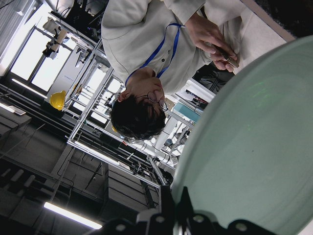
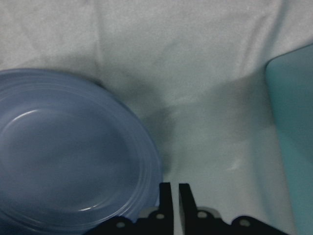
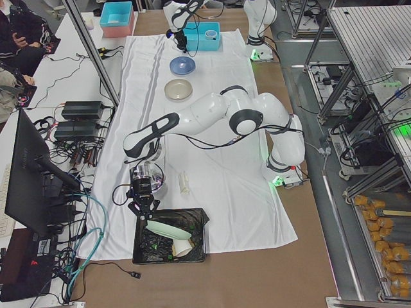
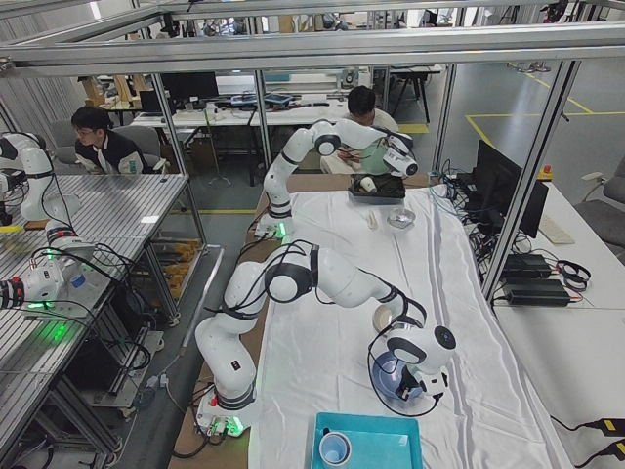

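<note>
My left gripper (image 3: 144, 208) is shut on a pale green plate (image 3: 168, 231), tilted over a black bin (image 3: 139, 251) at the near end of the cloth; the plate fills much of the left wrist view (image 1: 249, 142). My right gripper is low beside a blue plate (image 2: 68, 147), near the edge of a teal tray (image 2: 293, 137). Its fingers are close together with a narrow gap, and nothing shows between them.
A beige plate (image 3: 178, 89), a small pale item (image 3: 183, 182) and a silver bowl (image 4: 399, 218) lie on the white cloth. A cup (image 4: 335, 449) stands in the teal tray. A person sits beyond the bin.
</note>
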